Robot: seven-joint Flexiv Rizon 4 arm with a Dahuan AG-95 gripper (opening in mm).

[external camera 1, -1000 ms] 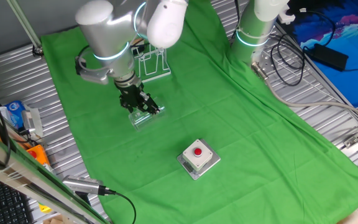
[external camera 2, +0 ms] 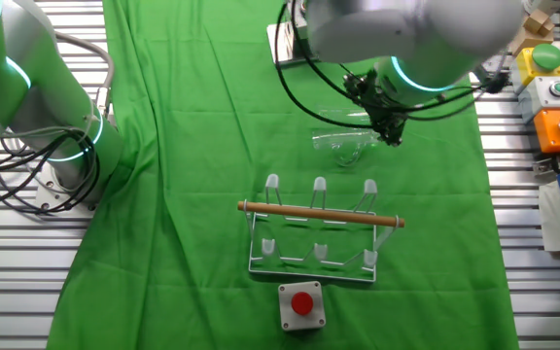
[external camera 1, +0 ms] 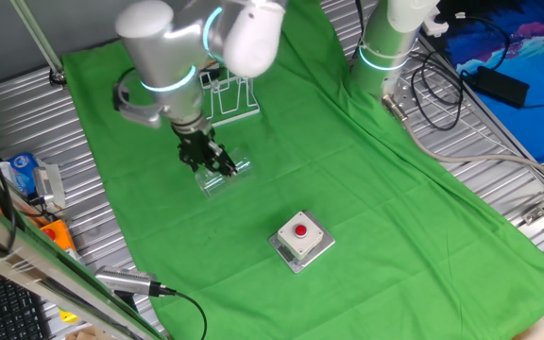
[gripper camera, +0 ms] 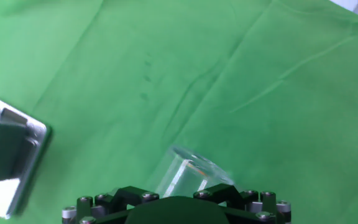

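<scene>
A clear, see-through cup (external camera 1: pixel 213 184) lies on its side on the green cloth, directly beneath the gripper (external camera 1: pixel 213 169) in exterior view 1. The gripper's dark fingers look spread apart, so it appears open, over the cup. From the other side, exterior view 2 shows the cup (external camera 2: pixel 343 143) just beside the gripper (external camera 2: pixel 377 115). At the bottom of the wrist view, the cup's rim and wall (gripper camera: pixel 188 174) stick out beyond the gripper, whose body hides the rest. Whether the fingers touch the cup cannot be made out.
A white wire rack (external camera 2: pixel 312 272) with a wooden bar (external camera 2: pixel 321 213) stands near the cup. The red button box (external camera 1: pixel 300 231) sits farther along the cloth, with another box (external camera 2: pixel 301 305) beyond the rack. Open cloth (external camera 1: pixel 376 227) surrounds the right side.
Over the last second the gripper shifted slightly left in exterior view 1, staying over the cup. The cup has stayed in place.
</scene>
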